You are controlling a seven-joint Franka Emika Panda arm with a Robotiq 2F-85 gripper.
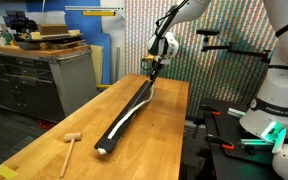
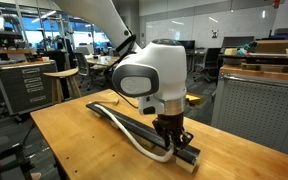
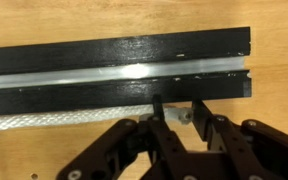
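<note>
A long black rail (image 1: 122, 118) with a pale groove along its middle lies on the wooden table. A white woven rope (image 3: 64, 118) runs beside the rail in the wrist view; in exterior view 2 the rope (image 2: 134, 135) bends near the rail's end. My gripper hangs over the rail's edge near that end, its fingers apart. The rope's tip (image 3: 186, 115) shows between the fingers, not clamped. In exterior view 1 the gripper (image 1: 152, 75) is small and far off, at the rail's far end.
A wooden mallet (image 1: 72, 137) lies left of the rail. Another white arm (image 1: 280, 90) stands at the near right edge. A grey cabinet (image 1: 19, 85) lines the left side. Bare tabletop (image 1: 159, 135) extends to the right of the rail.
</note>
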